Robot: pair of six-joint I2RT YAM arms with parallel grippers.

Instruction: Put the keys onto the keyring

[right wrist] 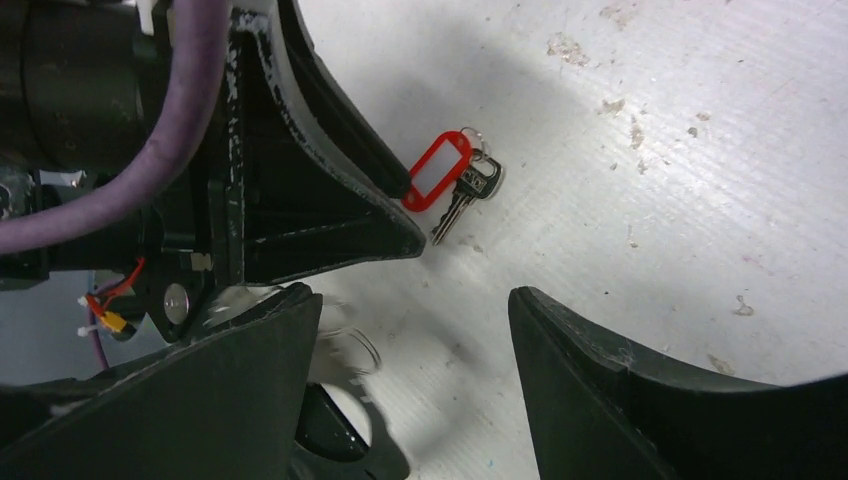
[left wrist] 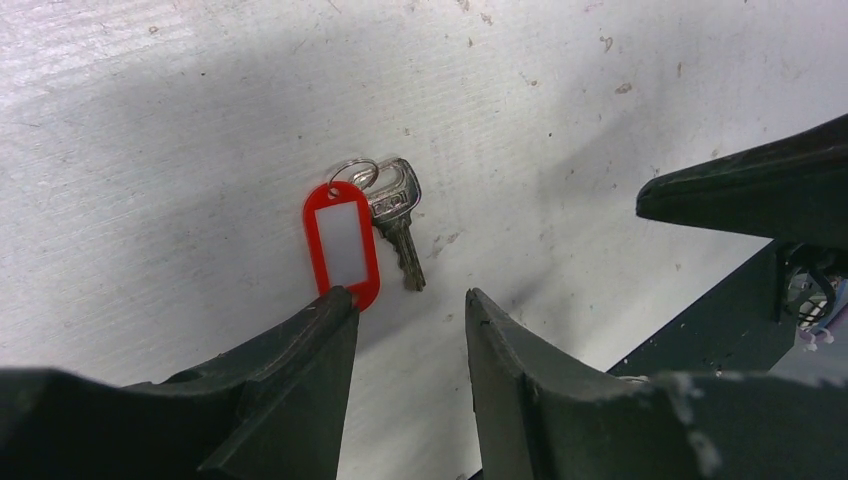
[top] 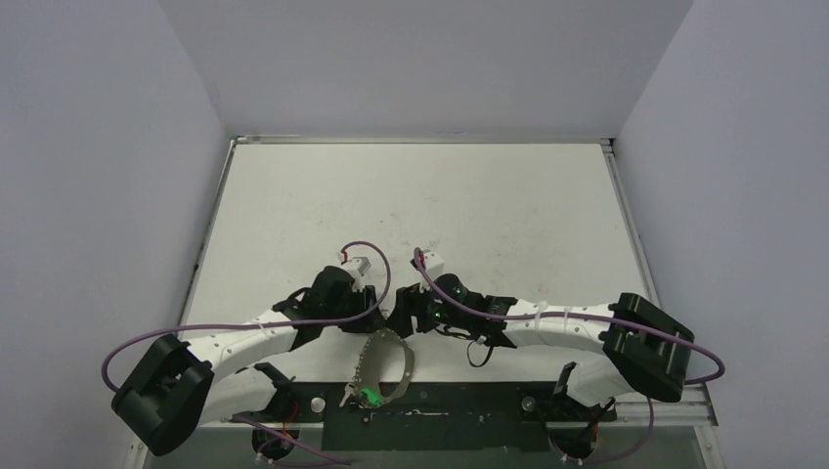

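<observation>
On the white table lies a red key tag with a wire ring and a silver key beside it; both also show in the right wrist view. My left gripper stands open, one fingertip over the tag's lower end, nothing between its fingers. Close on the right is my right gripper, also open and empty. A grey studded loop with a green patch, likely the keyring (top: 408, 367), is in front of both grippers in the top view. A blurred grey band (right wrist: 384, 430) and thin rings (right wrist: 355, 345) show low in the right wrist view.
The dark front panel (top: 469, 420) borders the white table (top: 430, 195); the loop's lower end overlaps it. The table's back half is clear. Both gripper tips stand very near each other.
</observation>
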